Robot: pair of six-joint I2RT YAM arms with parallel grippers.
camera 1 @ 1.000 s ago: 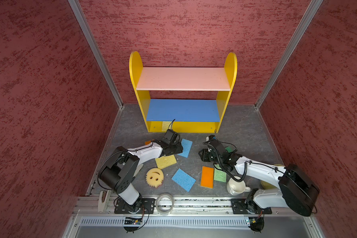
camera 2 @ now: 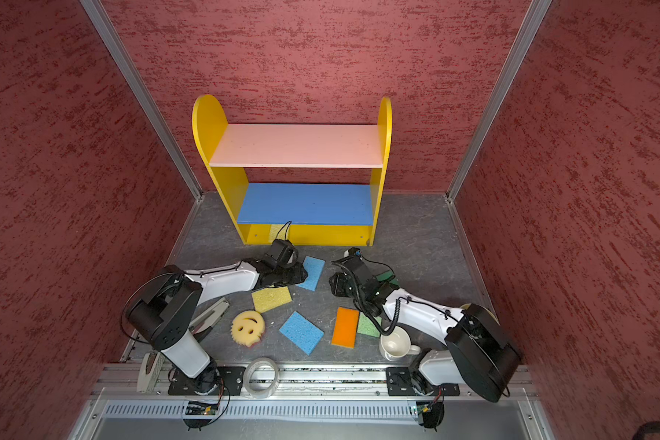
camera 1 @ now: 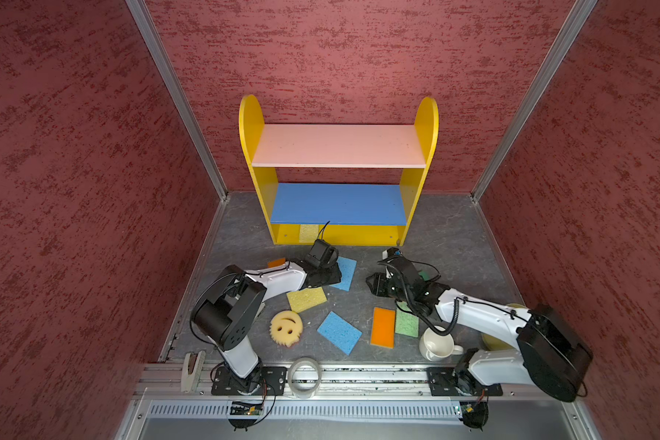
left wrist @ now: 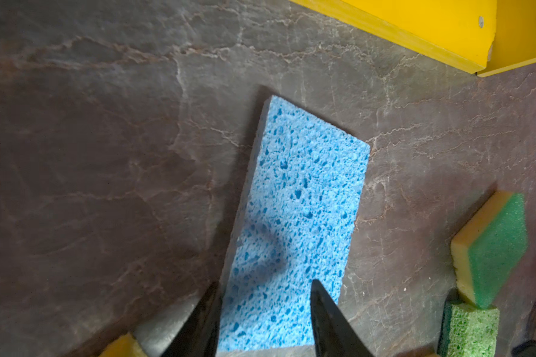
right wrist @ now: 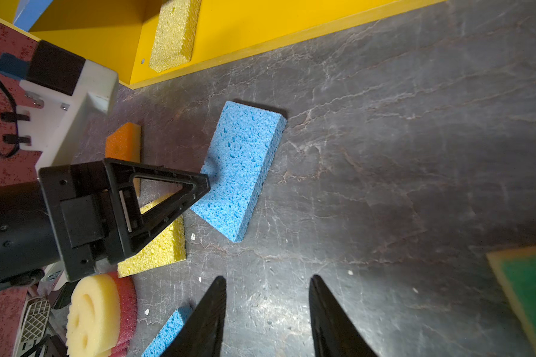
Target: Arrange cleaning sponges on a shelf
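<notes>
My left gripper is open low over a blue sponge (left wrist: 303, 190), its fingers straddling the near end; whether they touch it is unclear. My right gripper stands open over bare floor, right of that sponge. A yellow sponge (right wrist: 171, 32) lies on the bottom level of the yellow shelf unit (camera 1: 425, 117); the blue middle shelf (camera 1: 337, 201) and pink top shelf (camera 1: 337, 143) are empty. Loose on the floor are another blue sponge (camera 1: 338, 331), a yellow one (camera 1: 305, 299), orange ones (camera 1: 382, 327) and green ones (camera 1: 407, 328).
A smiley sponge (camera 1: 286, 328) lies at the front left, a tape roll (camera 1: 304, 363) on the front rail. A white cup (camera 1: 436, 344) stands beside the right arm's base. Floor is clear either side of the shelf unit.
Compared with a second ago, my left gripper has shifted slightly right over the blue sponge. The right arm has moved very little. The sponges look unchanged.
</notes>
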